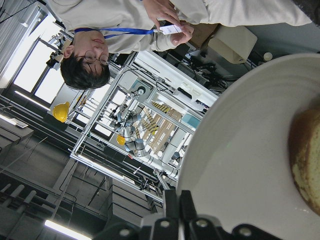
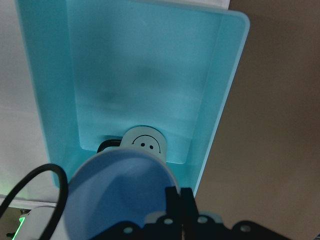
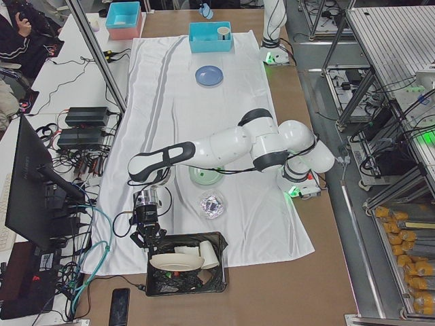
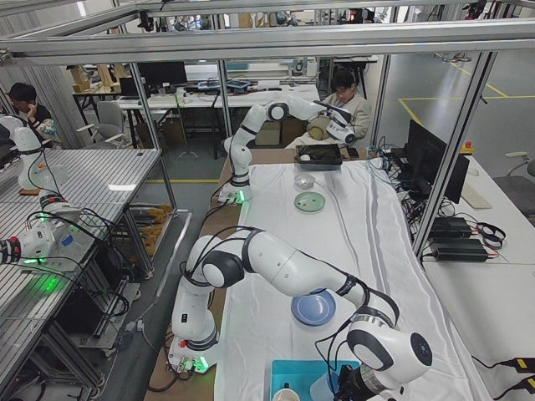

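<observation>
My left gripper [image 3: 151,238] holds a white plate [image 1: 235,165] with a brown-edged round food [image 1: 307,157] on it; in the left wrist view the plate is tipped up beside the fingers, above the black crate [image 3: 187,282] in the left camera view. My right gripper is shut on the rim of a blue cup [image 2: 117,192] over the teal bin [image 2: 140,70]. A white object with a smiling face [image 2: 145,142] lies inside that bin.
A blue plate [image 4: 313,309] and a green plate [image 4: 309,201] lie on the white cloth, with a clear crinkled dish [image 3: 212,204] nearby. A monitor and cables line the left side; people sit beyond the table.
</observation>
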